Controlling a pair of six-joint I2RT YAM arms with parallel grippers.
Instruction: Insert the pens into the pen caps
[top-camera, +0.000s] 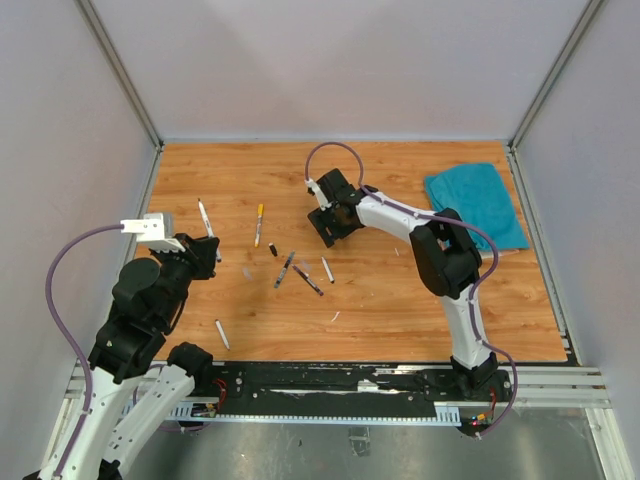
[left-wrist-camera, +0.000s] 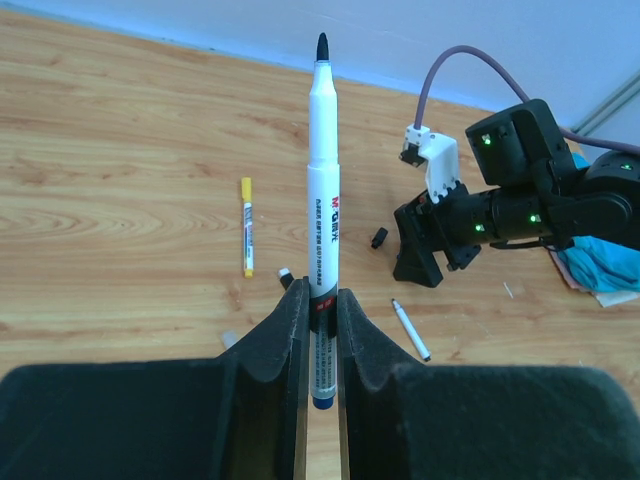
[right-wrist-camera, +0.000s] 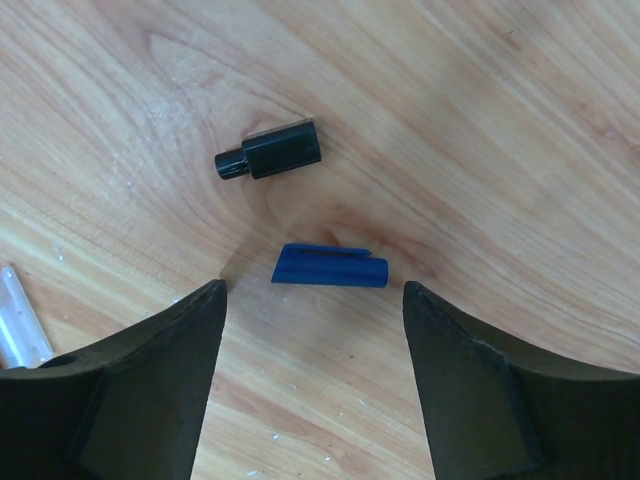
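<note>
A white uncapped marker pen stands upright with its dark tip on top, and my left gripper is shut on its lower part. In the right wrist view a dark blue pen cap lies on the table between the spread fingers of my right gripper. Neither finger touches the cap; bare wood shows on both sides of it. Just beyond it lies a black cap. From above, the right gripper is low over the back middle of the table and covers these caps.
Other pens lie loose: a yellow-ended one, a white one, dark ones and a white one near the front. A small black cap lies among them. A teal cloth covers the back right.
</note>
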